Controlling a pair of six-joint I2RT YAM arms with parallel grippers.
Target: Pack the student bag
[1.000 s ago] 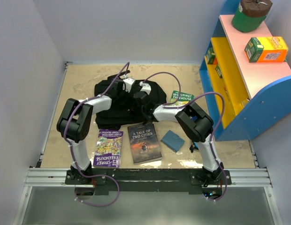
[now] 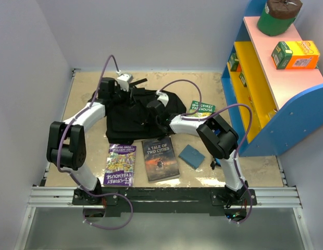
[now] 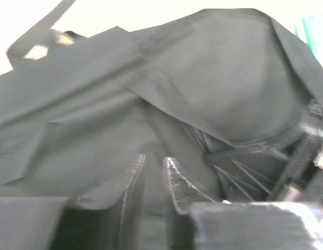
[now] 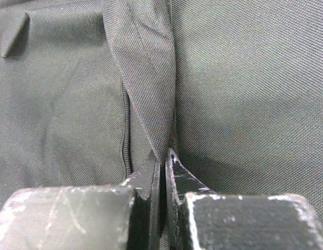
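Observation:
A black fabric bag (image 2: 120, 125) lies flat on the back middle of the table. My left gripper hovers over the bag's left part, fingers a little apart with nothing between them; the bag (image 3: 99, 125) fills much of that wrist view. My right gripper is on the bag near its middle, shut on a fold of the dark fabric (image 4: 146, 78), beside a zip. In front of the bag lie a purple Treehouse book (image 2: 119, 164) and A Tale of Two Cities (image 2: 160, 160). A green Treehouse book (image 2: 202, 107) is at the back right.
A small blue wallet-like item (image 2: 191, 156) lies right of the books, with small dark items near the right arm. A blue shelf unit (image 2: 286, 125) with boxes stands at the right. The table's left strip (image 2: 67, 156) is clear.
My left gripper has moved left and back, away from the bag's middle and the right gripper. The right arm is nearly unchanged, still at the bag.

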